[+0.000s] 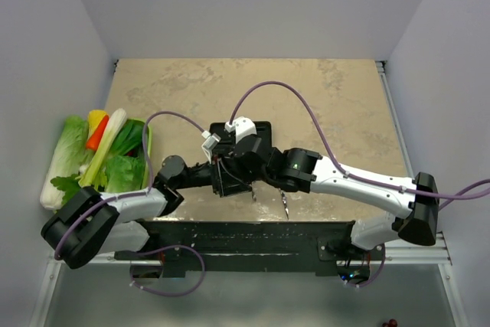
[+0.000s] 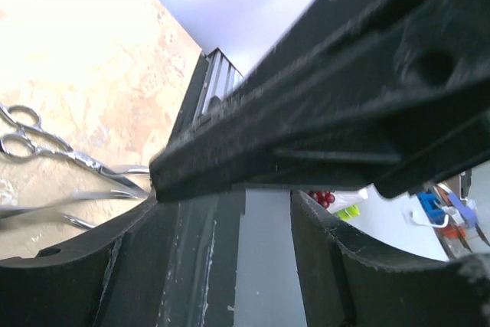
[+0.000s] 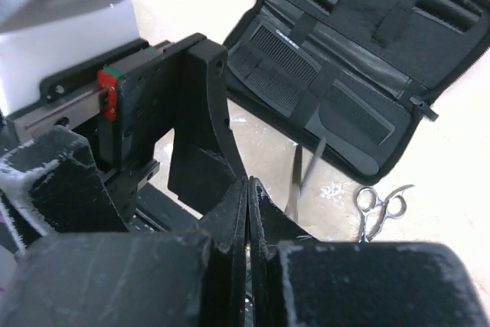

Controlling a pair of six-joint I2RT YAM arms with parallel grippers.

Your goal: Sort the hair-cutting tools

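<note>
Raised over the table is one pair of scissors, its blades [image 3: 295,185] blurred in both wrist views and reaching toward the black case [image 3: 398,67]. Their base disappears behind the grippers. My left gripper has its fingertips a little apart, closed at this pair; the grasped part is hidden behind the right gripper's black finger [image 2: 222,151]. Shut tip to tip, my right gripper crosses right beside the blades; no object is clear between its pads. A second pair of scissors [image 3: 370,208] lies on the table. Combs [image 3: 279,59] sit in the open case.
At the left stands a green basket [image 1: 150,143] of vegetables with a cabbage [image 1: 65,158] beside it. The table's dark front edge [image 1: 230,235] is close to both grippers. Bare tabletop [image 1: 253,78] stretches behind the case.
</note>
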